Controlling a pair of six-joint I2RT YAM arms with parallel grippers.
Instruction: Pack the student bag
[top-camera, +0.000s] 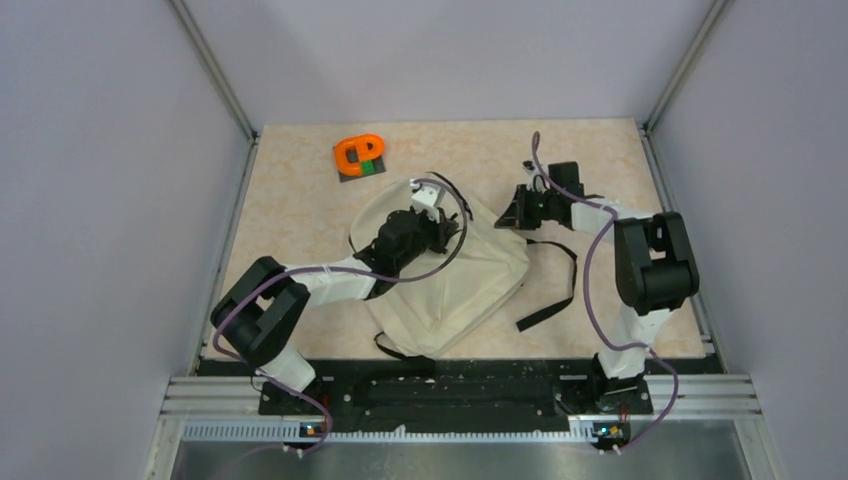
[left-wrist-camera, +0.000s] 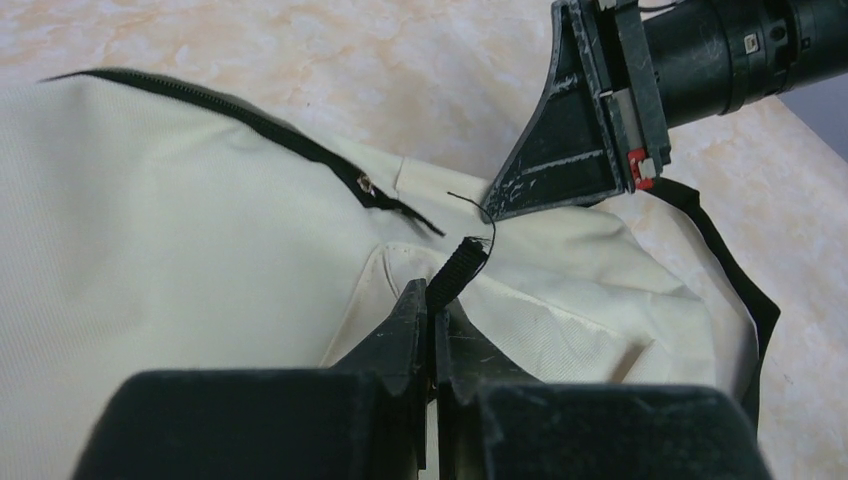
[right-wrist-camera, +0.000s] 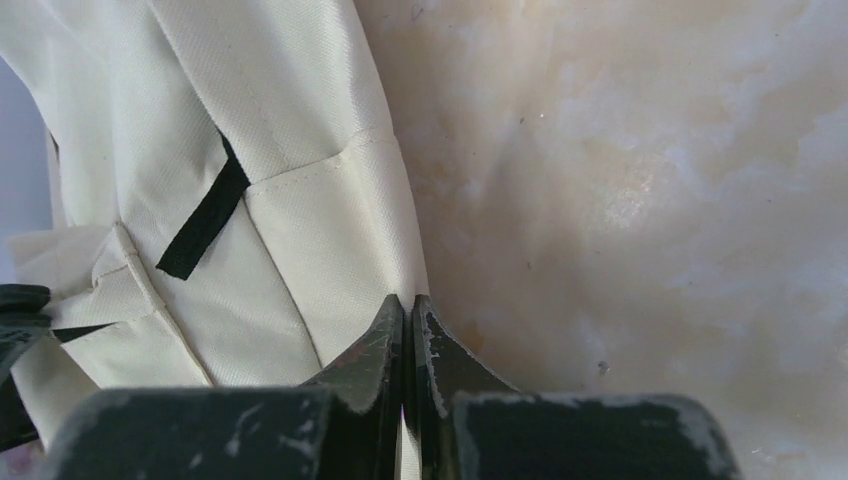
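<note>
The cream cloth bag (top-camera: 465, 285) lies across the middle of the table, with its black zipper (left-wrist-camera: 215, 103) along one edge in the left wrist view. My left gripper is over the bag, shut on a black woven tab (left-wrist-camera: 460, 270) that sticks up from its fingertips. At the bag's right upper edge, my right gripper is shut. The edge cloth (right-wrist-camera: 370, 190) runs down to its fingertips in the right wrist view; whether they pinch it is unclear.
An orange item (top-camera: 359, 154) on a dark pad sits at the back left. One black strap (top-camera: 548, 312) extends right of the bag, another black strap (top-camera: 400, 350) lies at its front edge. Bare table shows at the back right.
</note>
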